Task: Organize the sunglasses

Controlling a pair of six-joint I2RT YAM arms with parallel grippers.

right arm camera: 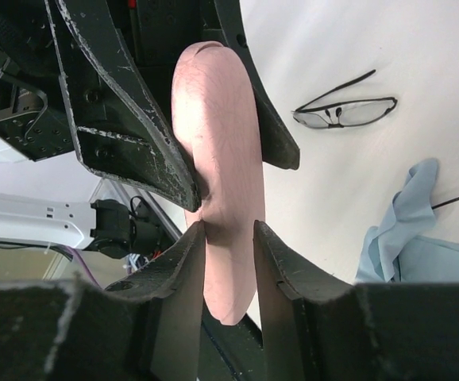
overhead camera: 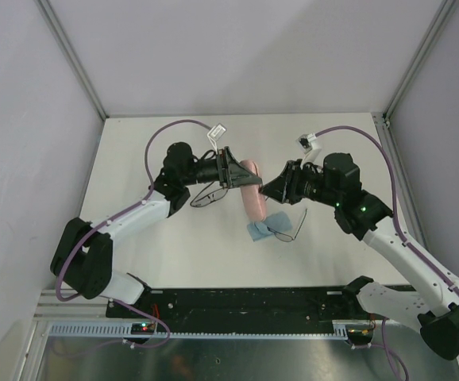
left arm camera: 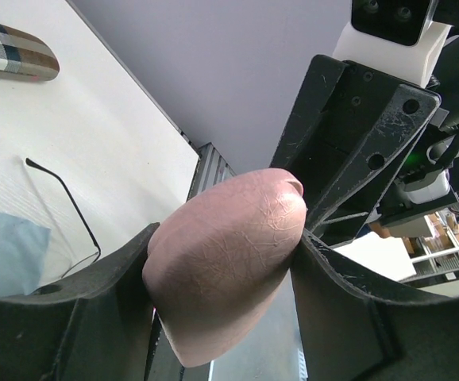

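Observation:
A pink glasses case (overhead camera: 252, 202) is held upright between both grippers above the table. My left gripper (overhead camera: 237, 176) has its fingers around the case; in the left wrist view the case (left arm camera: 225, 254) sits between them. My right gripper (overhead camera: 268, 192) is shut on the case's side, seen at close range in the right wrist view (right arm camera: 229, 262). Glasses (right arm camera: 349, 113) lie at the left of the table, and another pair (overhead camera: 285, 236) lies by a pale blue cloth (overhead camera: 257, 228).
A plaid case (left arm camera: 15, 55) lies on the table. The white tabletop (overhead camera: 142, 254) is clear toward the front left and far right, with walls around it and a dark gap at the front edge.

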